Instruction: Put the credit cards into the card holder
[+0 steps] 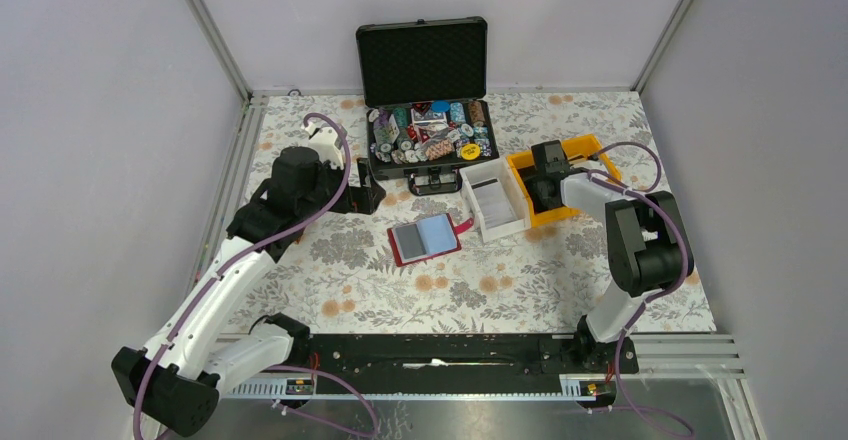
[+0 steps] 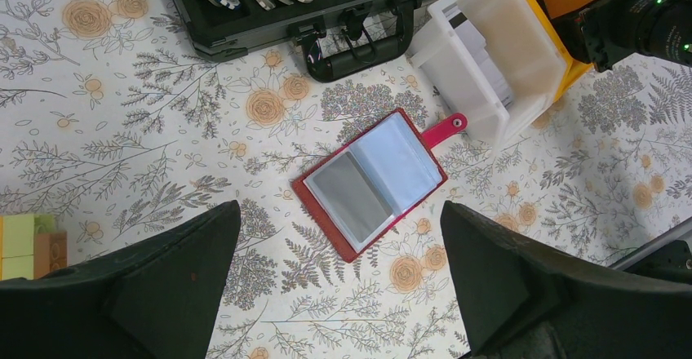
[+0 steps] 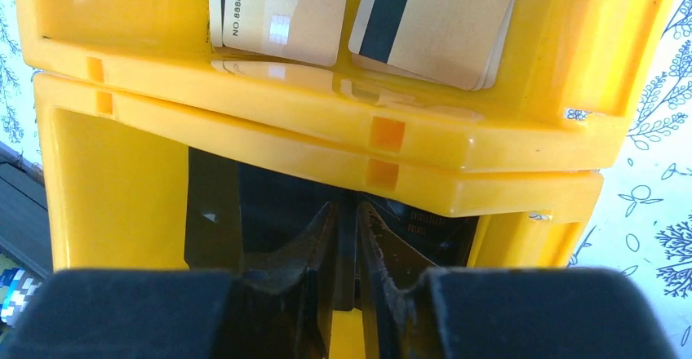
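Note:
The card holder [image 2: 371, 186], red-edged with a grey and a pale blue pocket, lies flat on the table in the left wrist view. Above the table left of it, my left gripper stands wide open and empty. Dark cards [image 3: 269, 208] lie in the nearer yellow bin [image 3: 118, 163] in the right wrist view. Over them is my right gripper, its fingertips a narrow gap apart; dark card surface and yellow bin show through the gap. Beige cards [image 3: 449, 24] rest in the adjoining yellow bin [image 3: 408, 139].
A white bin [image 1: 496, 200] with pale cards stands between the holder and the yellow bins. At the back, an open black case [image 1: 430, 140] holds poker chips. Table in front of the holder is clear.

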